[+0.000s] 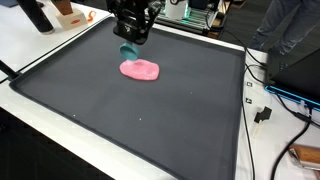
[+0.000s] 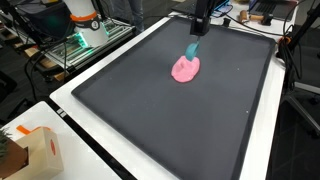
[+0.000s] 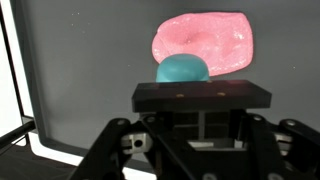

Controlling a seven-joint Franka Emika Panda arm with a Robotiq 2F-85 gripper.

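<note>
Flat on the dark board lies a pink piece with a rounded, uneven outline. Just above its edge a teal object hangs from my gripper, which is shut on it. In the wrist view the rounded teal end sticks out past the dark fingers and covers part of the pink piece. From the second exterior view the teal object stands at the far edge of the pink piece. Whether the two touch, I cannot tell.
Most of the board around the pink piece is bare. A white border runs along its edge. Cables and a small black-and-white item lie at the right. A wooden-coloured block sits at the far left.
</note>
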